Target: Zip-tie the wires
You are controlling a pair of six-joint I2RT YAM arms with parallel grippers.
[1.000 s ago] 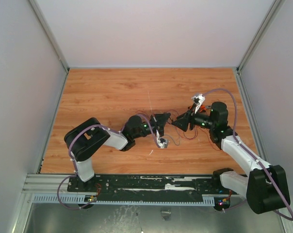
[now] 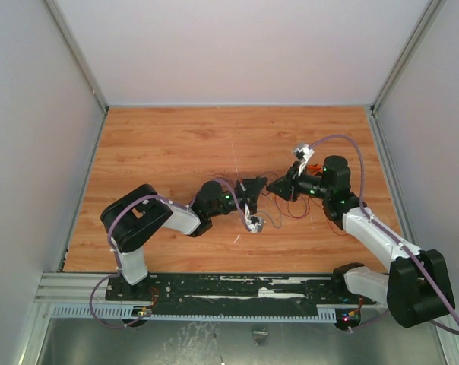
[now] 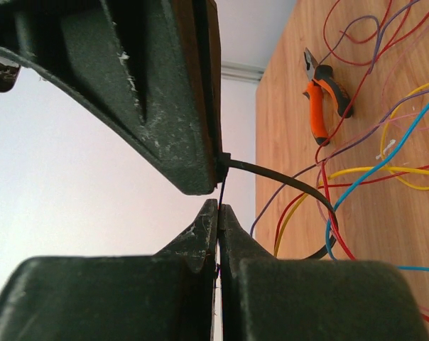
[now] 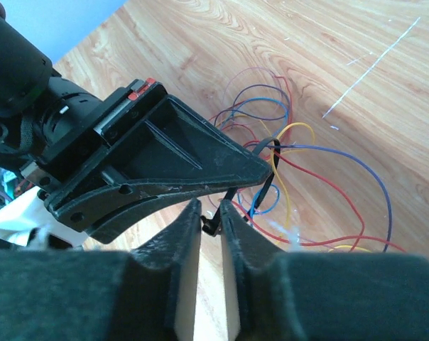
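A loose bundle of coloured wires [image 3: 374,172] lies on the wooden table, circled by a black zip tie [image 3: 278,177]. My left gripper [image 2: 261,185] is shut, with the thin dark end of the tie at its tips in the left wrist view. Just right of it, my right gripper [image 2: 280,188] has its tips close together around the tie's small black head; whether they grip it I cannot tell. In the right wrist view the left gripper's body covers part of the bundle.
Orange-handled pliers [image 3: 317,114] lie beyond the wires, partly under my right arm in the top view. The table's back and left areas are clear; walls enclose it.
My right gripper and arm have shifted slightly left and toward the left gripper, with the wrist moving a little toward the back. The left arm has stayed still.
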